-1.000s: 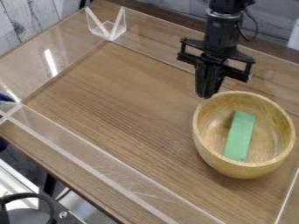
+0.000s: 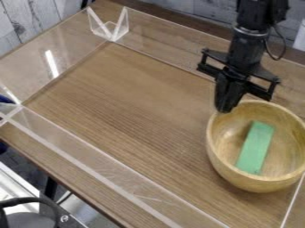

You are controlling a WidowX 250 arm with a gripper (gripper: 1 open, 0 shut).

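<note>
My gripper (image 2: 223,102) hangs at the upper right, pointing down, its dark fingers close together at the upper left rim of a tan bowl (image 2: 222,159). It looks shut, with nothing visible between the fingertips. Inside the bowl lies a long green block (image 2: 255,149), tilted along the bowl's length.
The wooden table (image 2: 107,116) is mostly clear in the middle and left. A clear plastic piece (image 2: 109,27) sits at the back left. A dark cabled object (image 2: 27,215) is at the lower left corner.
The bowl, with the green block in it, has shifted right and slightly down. My gripper has moved right and a little down along with it.
</note>
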